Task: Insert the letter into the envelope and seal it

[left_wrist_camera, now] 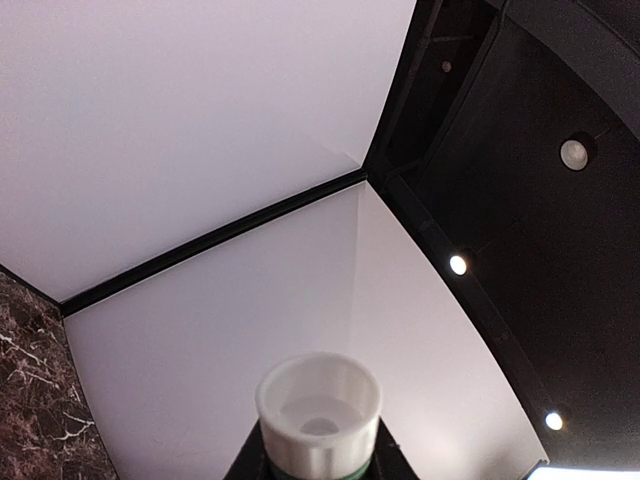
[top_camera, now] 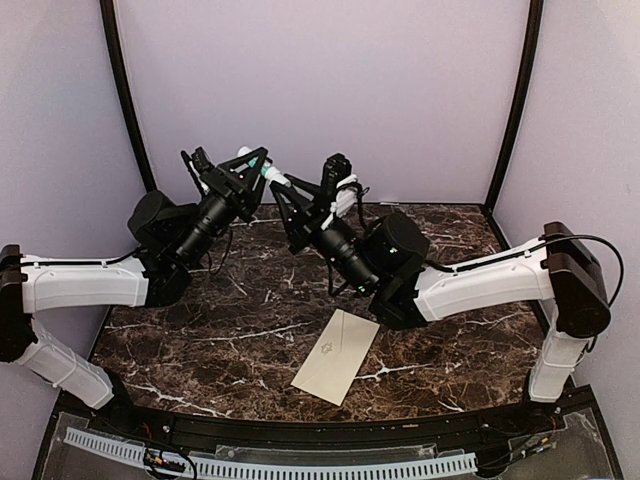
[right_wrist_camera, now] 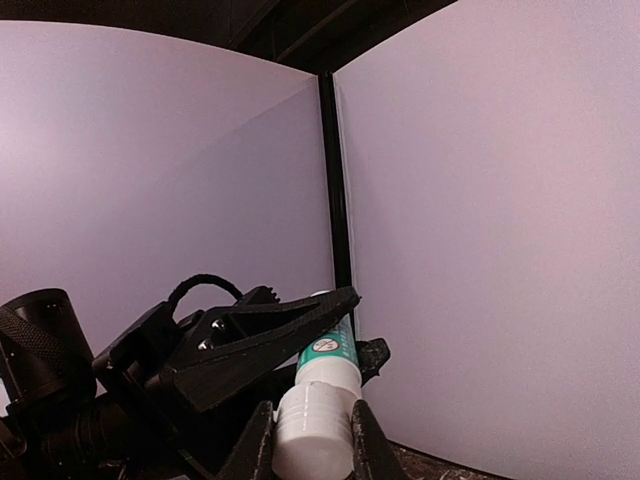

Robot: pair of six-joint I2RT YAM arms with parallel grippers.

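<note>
A white and green glue stick (top_camera: 258, 165) is held up above the back of the table between both arms. My left gripper (top_camera: 256, 172) is shut on its body, and the hollow white end of the glue stick (left_wrist_camera: 318, 410) points into the left wrist view. My right gripper is shut on the white cap (right_wrist_camera: 312, 425), which sits slightly out of line with the white collar behind it. Whether cap and body are joined, I cannot tell. A cream envelope (top_camera: 337, 358) lies tilted on the table; no separate letter shows.
The dark marble table (top_camera: 240, 350) is bare around the envelope. Pale walls (top_camera: 330, 100) enclose the back and sides. A metal rail (top_camera: 330, 468) runs along the front edge.
</note>
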